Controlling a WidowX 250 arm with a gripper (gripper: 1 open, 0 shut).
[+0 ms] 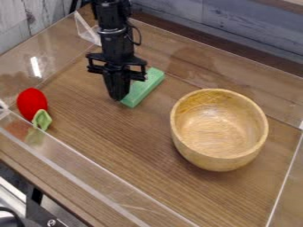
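Observation:
My black gripper (117, 82) hangs from the top, shut, low over the left edge of a green rectangular block (144, 90) on the wooden table. Whether it touches the block cannot be told; the block's left part is partly hidden behind it. A red object with a pale green leafy end (34, 104) lies at the left. A yellow-tan bowl (218, 129) sits at the right.
The wooden table (142, 168) is clear across the front and middle. A pale wall runs along the back, and a clear plastic piece stands at the upper left, behind the arm.

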